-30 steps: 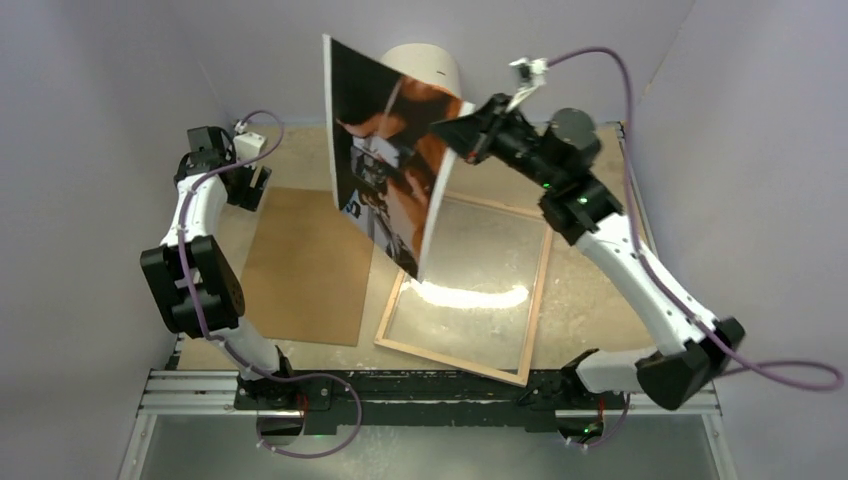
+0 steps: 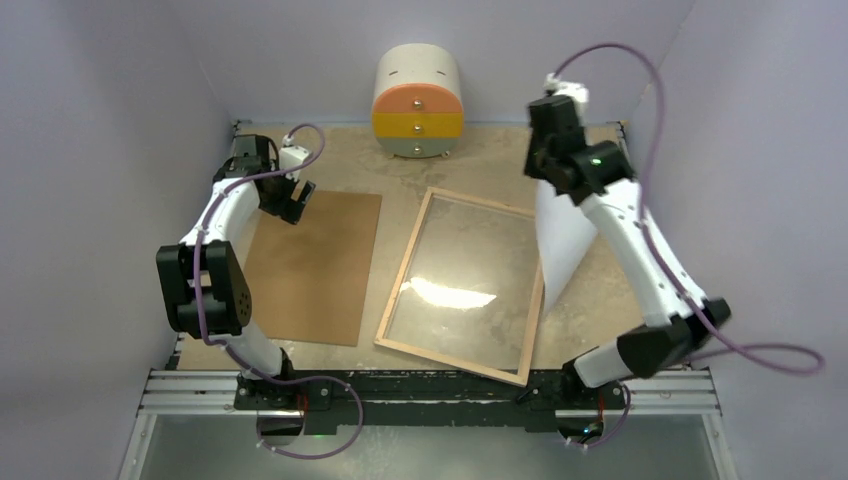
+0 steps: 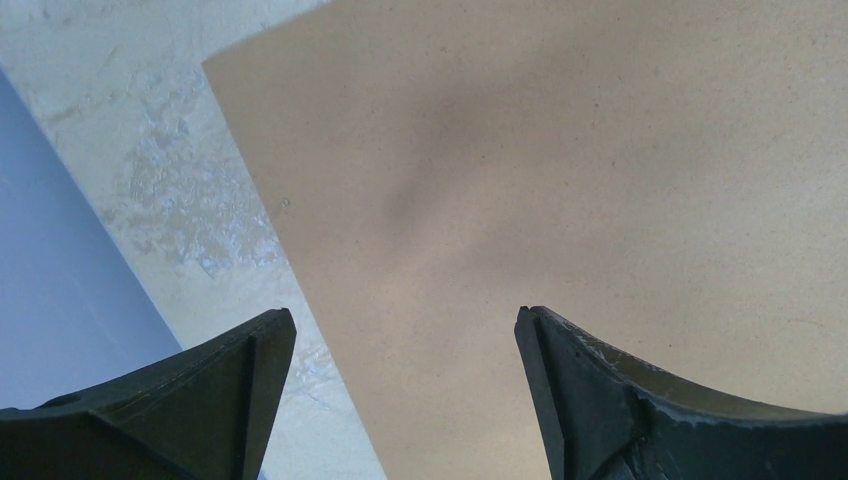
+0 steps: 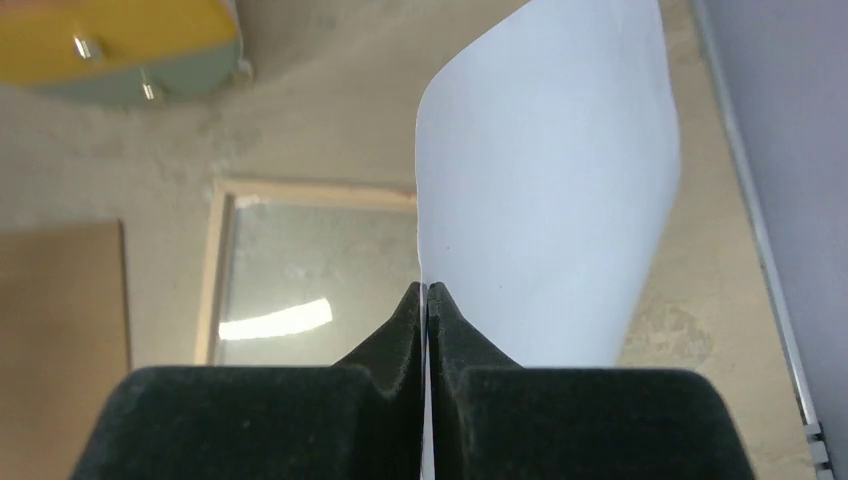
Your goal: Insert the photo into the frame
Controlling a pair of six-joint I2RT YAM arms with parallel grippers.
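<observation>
The photo (image 2: pixel 563 235) hangs from my right gripper, which pinches it along one edge; its plain white back shows in the right wrist view, while the printed side is hidden. In the top view it droops beside and partly over the right edge of the wooden frame (image 2: pixel 408 265). This frame lies on the table with its clear pane (image 2: pixel 470 280) inside, bare of any picture. Above the far end of the brown backing board (image 2: pixel 315 270), my left gripper stands open, its fingers apart and only board, table and a strip of side wall visible beyond them.
A small round-topped cabinet (image 2: pixel 418 100) with coloured drawers stands at the back wall. Bare table lies between the cabinet and the frame. The backing board rests flat to the left, a narrow gap from the frame. Walls close in both sides.
My right arm swung the photo from the upper middle out to the right; its printed side faced the top camera before, its white back does now. The left gripper moved slightly right.
</observation>
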